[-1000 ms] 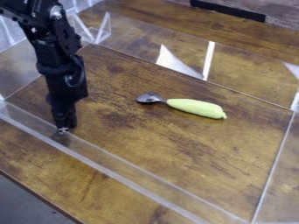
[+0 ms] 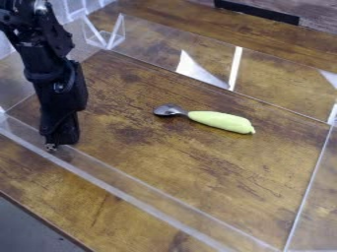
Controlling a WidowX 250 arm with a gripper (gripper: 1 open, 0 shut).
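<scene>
The black gripper (image 2: 53,146) hangs low at the left of the camera view, its tip down near the wooden tabletop by the clear front wall. It looks shut, with nothing visible between its fingers. To its right, apart from it, a metal spoon (image 2: 168,110) lies near the middle of the table, touching or very close to a pale green corn-like object (image 2: 222,121); whether that is its handle or a separate thing I cannot tell for sure.
Clear plastic walls (image 2: 198,69) edge the wooden work surface (image 2: 171,177) at back, front and right. The front and front right of the surface are bare.
The arm and gripper have shifted slightly to the left. The spoon and green object are where they were.
</scene>
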